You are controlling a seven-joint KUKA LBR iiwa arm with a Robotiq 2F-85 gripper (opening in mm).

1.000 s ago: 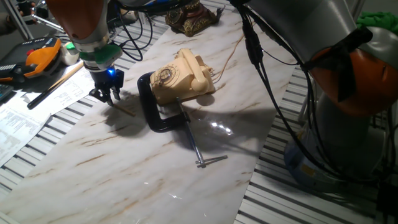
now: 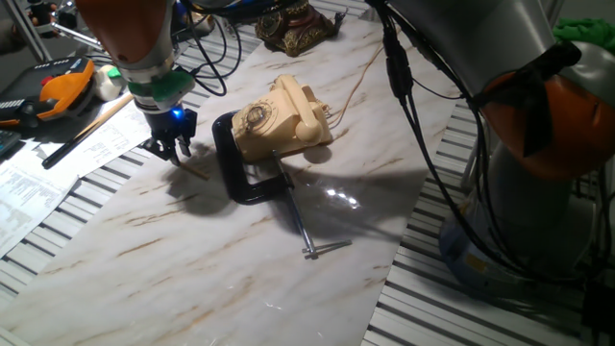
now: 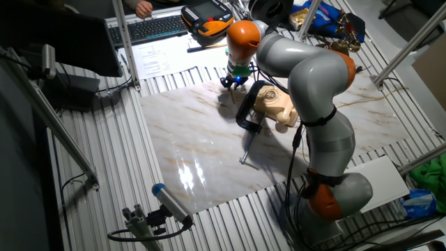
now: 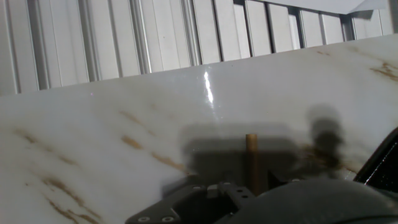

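Observation:
A short, thin wooden stick [image 4: 251,155] lies on the marble-patterned board, its lower end hidden by my gripper in the wrist view. In exterior view 1 the same stick [image 2: 196,174] sits just beside and below the fingertips of the gripper [image 2: 173,157]. My fingers look apart, low over the board, with the stick lined up with the gap between them; no grip on it shows. To the right stands a cream rotary telephone [image 2: 279,120], with a black clamp [image 2: 231,173] at its near side.
The clamp's screw handle [image 2: 309,240] reaches toward the board's front. An ornate telephone [image 2: 296,29] stands at the back. Papers [image 2: 29,187] and an orange-black device [image 2: 48,91] lie to the left. The front of the board [image 2: 173,279] is clear.
My gripper has shifted slightly and come a little lower at the stick, its fingers showing at a somewhat different angle. The stick, telephone and clamp look unmoved.

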